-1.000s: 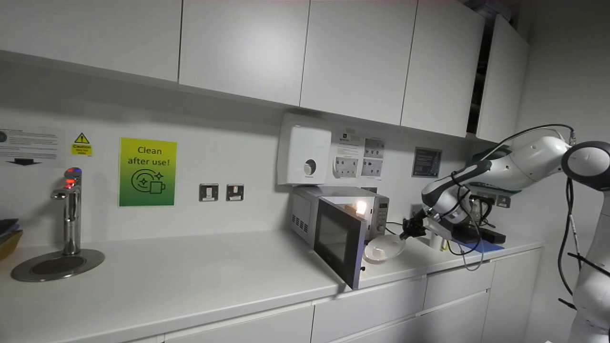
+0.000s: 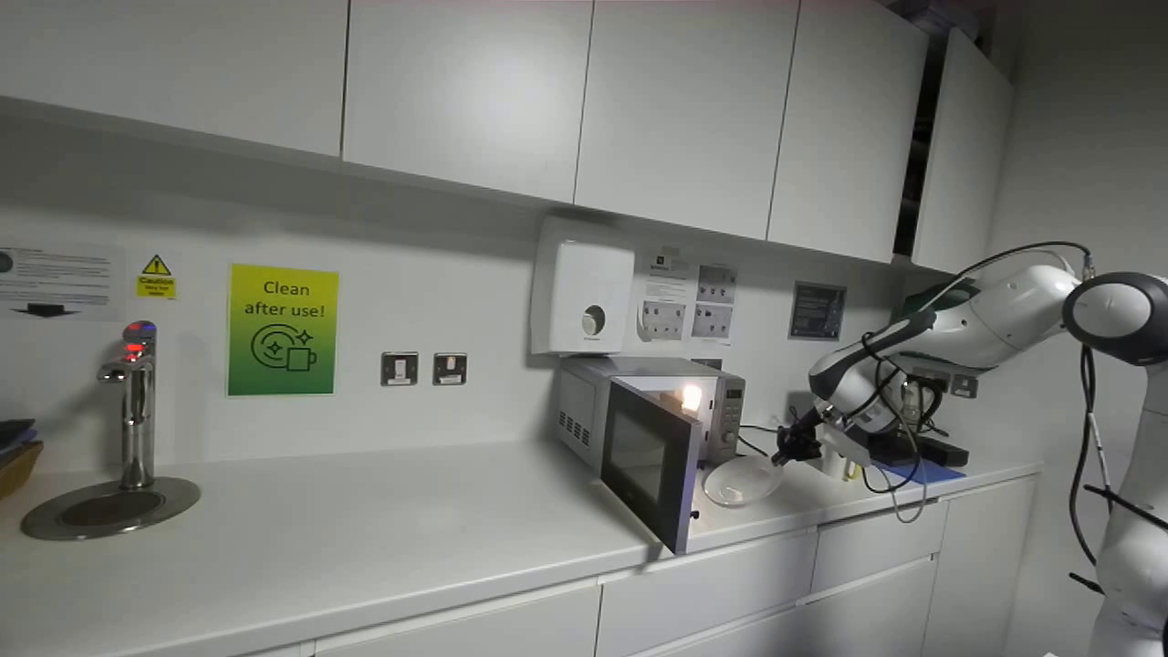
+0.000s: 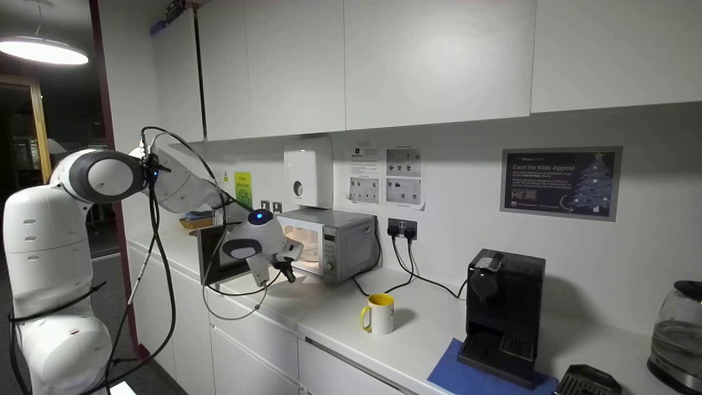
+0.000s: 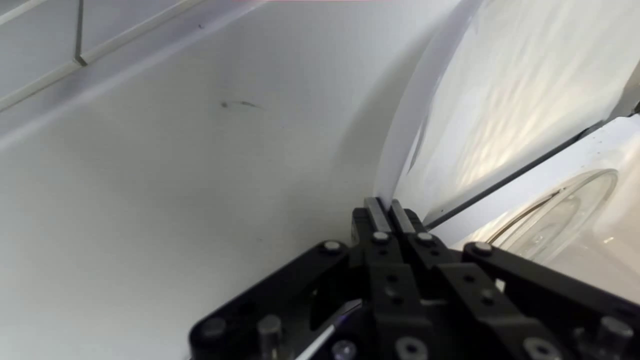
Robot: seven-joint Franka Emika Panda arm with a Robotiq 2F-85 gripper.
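Observation:
A shallow white bowl [image 2: 740, 483] is tilted in front of the open microwave [image 2: 646, 383] in the first exterior view. My gripper [image 2: 780, 458] is shut on its thin rim. From the wrist, the rim of the bowl [image 4: 528, 66] runs between the fingertips of the gripper, and the lit microwave cavity lies to the right. Whether the bowl touches the counter I cannot tell. The arm hides it in the second exterior view, where the gripper [image 3: 287, 271] points down by the microwave's front.
The microwave door [image 2: 648, 460] stands wide open, out to the counter's front edge. Inside is a glass turntable [image 4: 558, 216]. A white and yellow mug [image 3: 380, 315] and a black coffee machine [image 3: 503, 309] stand right of the microwave. Counter [image 2: 416, 537] left of the door is clear.
My gripper and the bowl have shifted slightly right and down in the first exterior view. The grip on the rim persists, and the microwave door has not moved.

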